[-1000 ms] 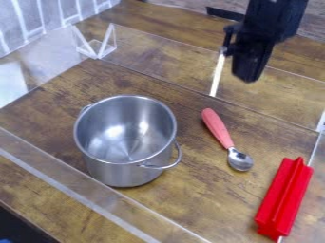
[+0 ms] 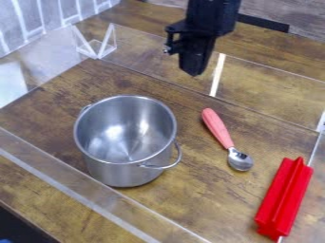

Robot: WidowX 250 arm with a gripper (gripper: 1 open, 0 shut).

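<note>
The dark gripper point(image 2: 192, 59) hangs at the top centre of the camera view, above and behind the other objects, with nothing visible in it; its fingertips are too small and dark to judge. A steel pot point(image 2: 125, 142) with side handles stands at the left centre. A spoon with a pink handle point(image 2: 218, 127) and steel bowl lies to the pot's right. A red elongated object point(image 2: 284, 197) lies at the lower right.
The wooden table point(image 2: 57, 114) is mostly clear around the objects, with pale edges of see-through plastic panels across it. A clear plastic triangular stand sits at the upper left, near a pale wall with white lines.
The gripper has moved leftward and slightly up, away from the right side. The pot, spoon and red object have not moved.
</note>
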